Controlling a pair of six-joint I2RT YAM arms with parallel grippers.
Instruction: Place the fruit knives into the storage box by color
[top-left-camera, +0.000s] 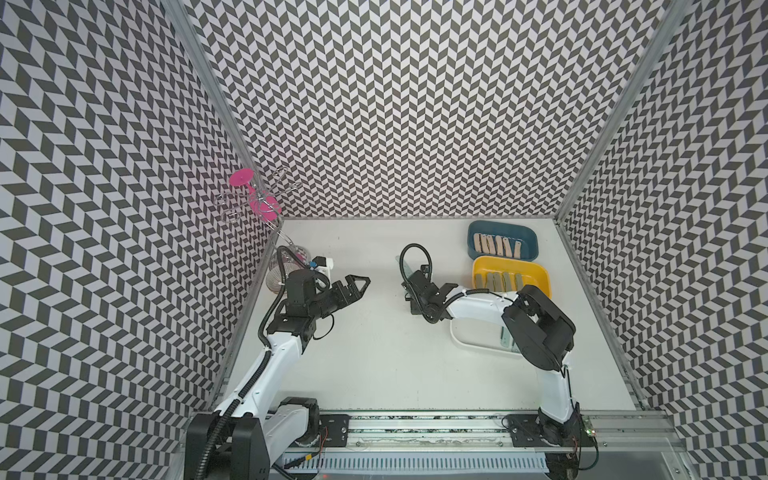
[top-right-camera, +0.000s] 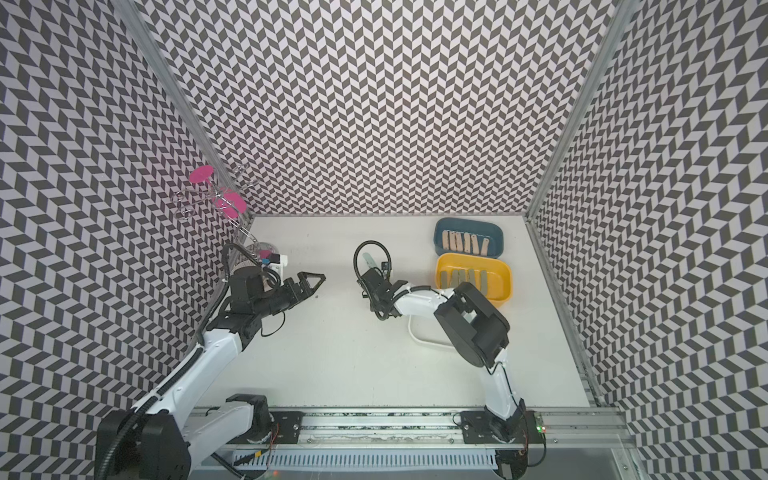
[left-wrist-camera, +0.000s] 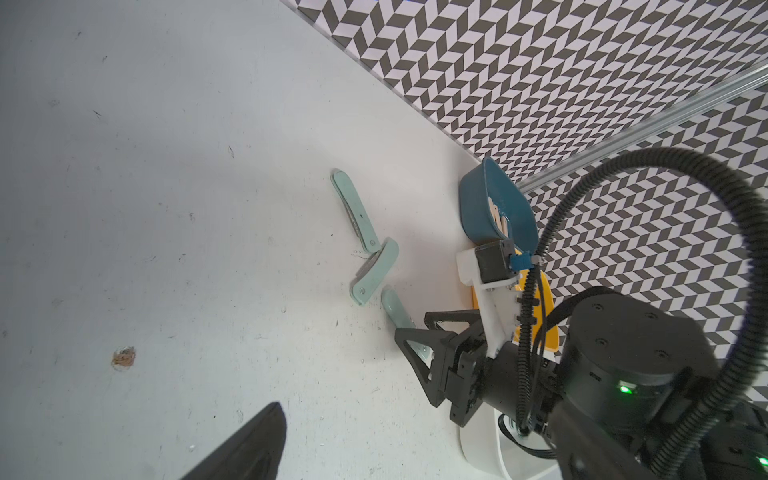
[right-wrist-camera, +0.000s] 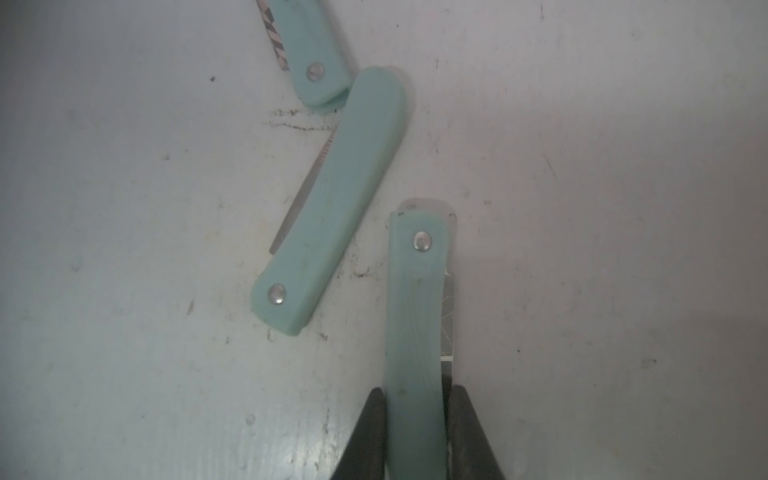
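Three mint-green folding knives lie on the table: one (left-wrist-camera: 352, 204) farthest back, a middle one (right-wrist-camera: 336, 192), and a nearer one (right-wrist-camera: 416, 320), which has my right gripper down around its handle, fingertips close against both sides; whether they grip it is unclear. My left gripper (top-left-camera: 360, 284) stands open and empty at the left. The blue box (top-left-camera: 501, 228) holds several pink knives (top-left-camera: 496, 245); the yellow box (top-left-camera: 541, 280) holds several grey-green knives (top-left-camera: 494, 281); the white box (top-left-camera: 472, 340) holds mint knives, partly hidden by my right arm.
A wire rack with pink discs (top-left-camera: 264, 204) and a basket stands at the back left, beside my left arm. The middle front of the table is clear. The three boxes line the right side.
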